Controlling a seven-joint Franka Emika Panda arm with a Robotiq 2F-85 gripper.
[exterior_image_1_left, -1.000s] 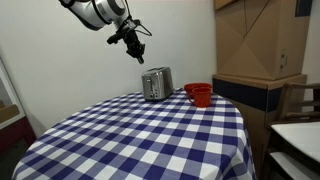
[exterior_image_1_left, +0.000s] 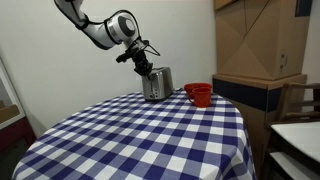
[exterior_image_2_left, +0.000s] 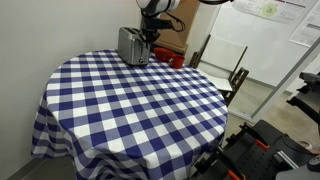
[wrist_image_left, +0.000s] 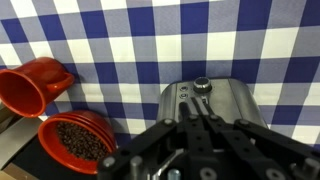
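A silver toaster (exterior_image_1_left: 160, 87) stands upright at the far end of the checked table. My gripper (exterior_image_1_left: 147, 73) is pointing down at the toaster's near side. From above, in the wrist view, the toaster (wrist_image_left: 236, 104) lies under the gripper, with its black lever knob (wrist_image_left: 202, 86) just beyond the fingertips. The fingers are together, and nothing shows between them. Whether they touch the knob or the toaster cannot be told.
A red mug (wrist_image_left: 36, 85) and a red bowl of brown beans (wrist_image_left: 76, 139) sit beside the toaster. Cardboard boxes (exterior_image_1_left: 262, 40) stand behind the table's right end. The checked tablecloth (exterior_image_2_left: 135, 105) is otherwise clear.
My gripper has come down from above the toaster, moving slightly right in exterior view 1, to the toaster's near side. The toaster and the red mug have stayed in place.
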